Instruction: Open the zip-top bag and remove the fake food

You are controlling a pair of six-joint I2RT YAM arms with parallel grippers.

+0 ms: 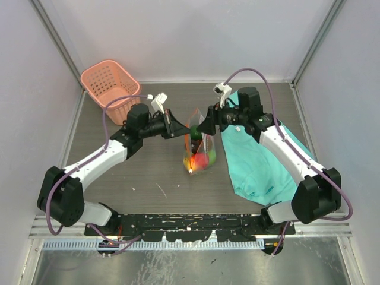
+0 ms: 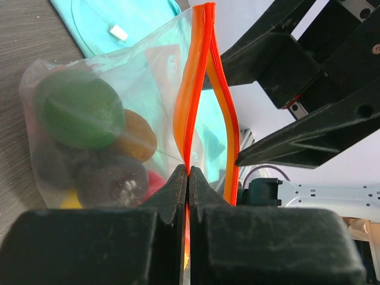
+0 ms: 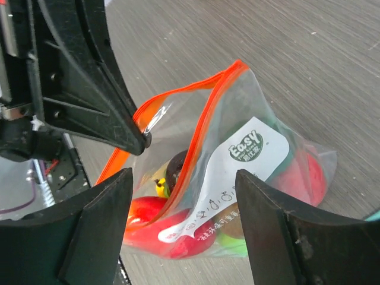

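A clear zip top bag with an orange rim stands between the arms, its mouth parted. My left gripper is shut on one side of that orange rim. Through the plastic show a green piece, a brown piece and a dark round piece. In the right wrist view, red fake food and a small yellow piece lie low in the bag. My right gripper is open, facing the rim and a white printed label; whether its fingers touch the plastic I cannot tell.
A turquoise cloth covers the table right of the bag, with a small white tag on it. At the back left stands a pink basket. Bare table lies left and in front of the bag.
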